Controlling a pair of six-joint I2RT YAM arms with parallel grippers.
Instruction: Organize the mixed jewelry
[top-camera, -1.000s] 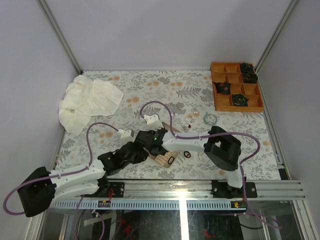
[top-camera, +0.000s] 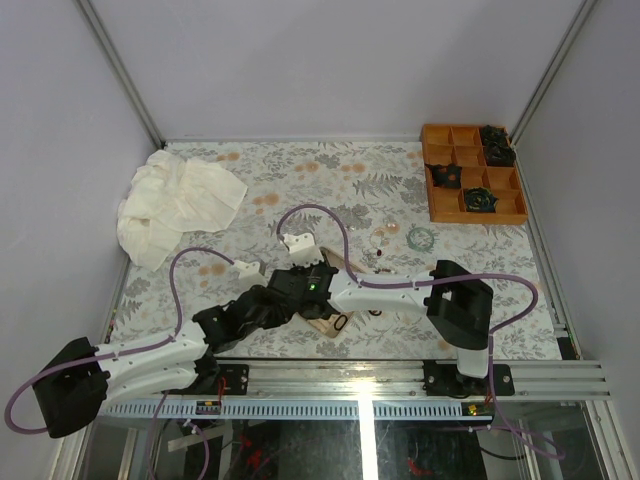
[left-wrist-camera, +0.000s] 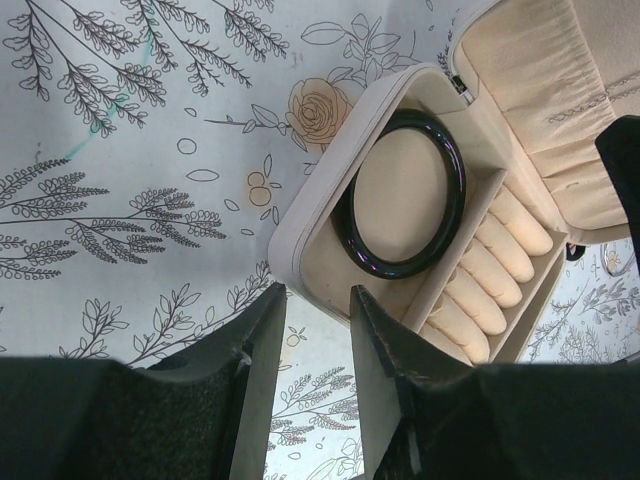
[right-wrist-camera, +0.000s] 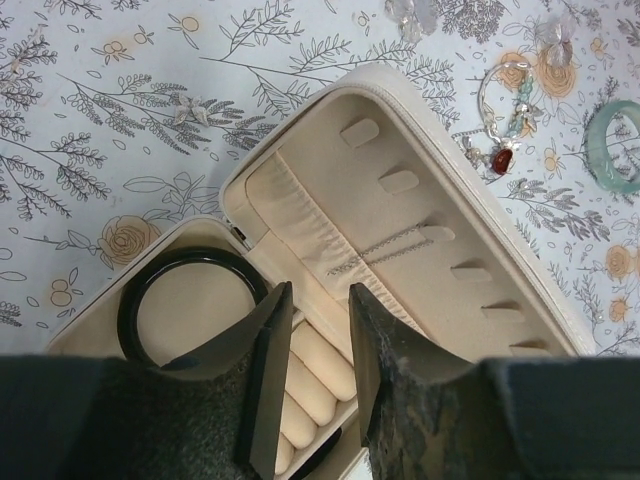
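Note:
An open cream jewelry case (right-wrist-camera: 440, 190) sits at the table's front centre, mostly under both arms. In it a black bangle (left-wrist-camera: 400, 262) lies in the left compartment beside padded ring rolls (left-wrist-camera: 485, 290); a chain (right-wrist-camera: 395, 253) hangs on the lid. My left gripper, fingers apart and empty, is over the case's rim near the bangle. My right gripper is open above the ring rolls, nothing held. Beyond the lid lie a bracelet with a red charm (right-wrist-camera: 501, 160), a jade bangle (right-wrist-camera: 600, 152) and small clear pieces (right-wrist-camera: 410, 20).
A wooden organizer (top-camera: 446, 211) with dark pouches stands at the back right. A white cloth (top-camera: 175, 200) lies at the back left. The table between them is mostly clear.
The right arm's elbow has shifted right and its wrist slightly, over the case. The left arm looks nearly still.

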